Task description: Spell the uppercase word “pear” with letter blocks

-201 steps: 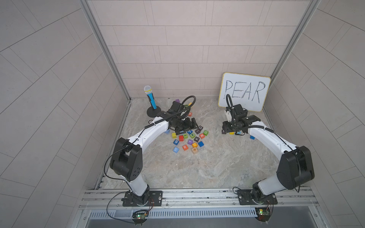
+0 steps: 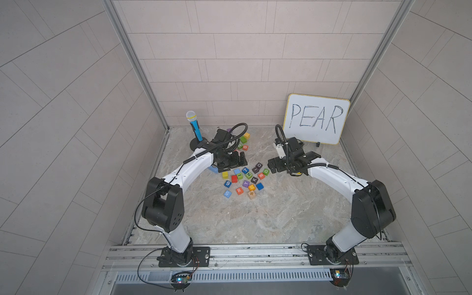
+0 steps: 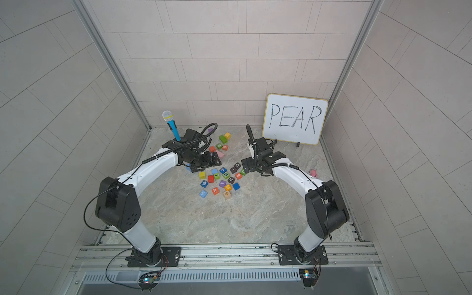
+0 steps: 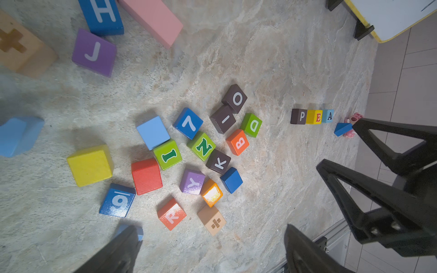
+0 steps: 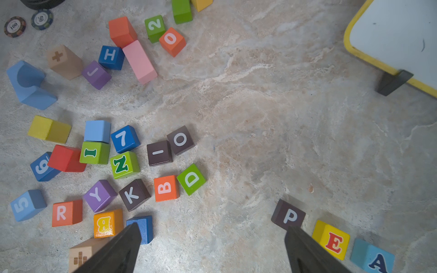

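In the right wrist view a dark P block (image 5: 288,214), a yellow E block (image 5: 331,239) and a light-blue A block (image 5: 372,258) stand in a row. An orange R block lies at the left of that view, and the left wrist view shows the R block (image 4: 171,213) near the lower middle. My left gripper hangs open over the scattered blocks, nothing between its fingers. Open and empty too, my right gripper is above the table between the scattered blocks and the row. The whiteboard (image 2: 317,119) reads PEAR.
Scattered around R are a purple Y block (image 5: 99,195), a red block (image 5: 67,158) and an orange block (image 5: 107,223). A blue block (image 4: 342,129) and a pink toy (image 4: 353,119) lie past the A. The front of the table (image 2: 275,216) is clear.
My right arm has moved left, away from the row and toward the scattered blocks. My left arm has drawn back slightly to the left. The blocks look unmoved.
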